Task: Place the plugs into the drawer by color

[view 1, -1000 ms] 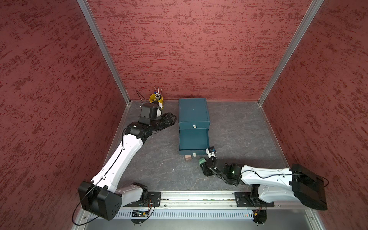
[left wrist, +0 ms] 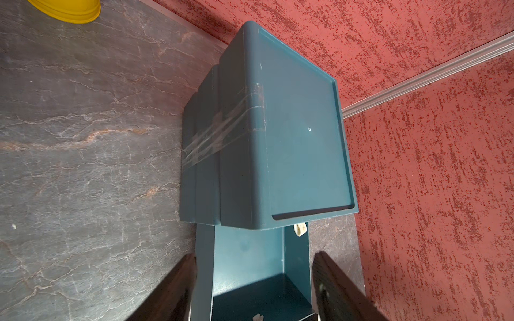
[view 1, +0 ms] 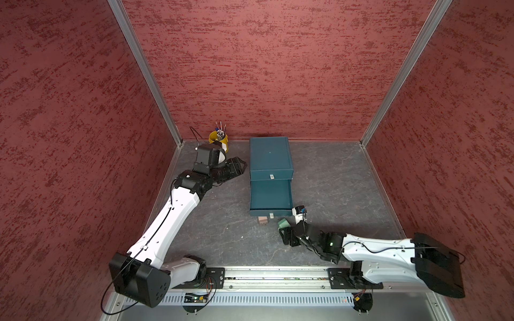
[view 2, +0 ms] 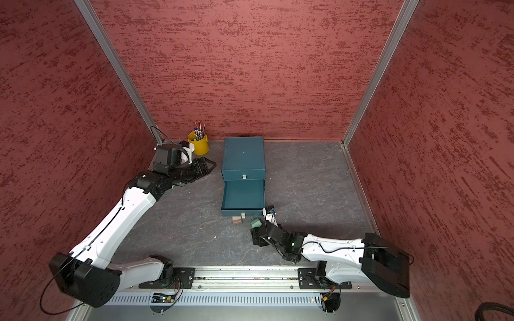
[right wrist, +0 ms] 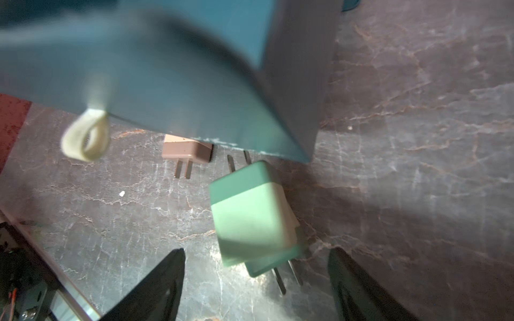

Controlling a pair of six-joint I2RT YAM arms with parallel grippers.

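The teal drawer unit (view 1: pixel 271 155) has its lower drawer (view 2: pixel 243 195) pulled out and empty. In front of it a pink plug (right wrist: pixel 186 151) and green plugs (right wrist: pixel 251 214), partly overlapping and blurred, lie on the table. My right gripper is open at the green plugs, fingertips either side, nothing visibly gripped. The drawer's front edge and white pull tab (right wrist: pixel 85 136) hang close in the right wrist view. My left gripper stands open, left of the unit and above it, with nothing between its fingers.
A yellow cup with pens (view 2: pixel 199 144) stands at the back left behind the left arm. The table (view 1: pixel 337 182) is clear right of the drawer unit. Red walls enclose the sides and back.
My right gripper shifted slightly right over the green plugs in the last second. The left arm has not moved.
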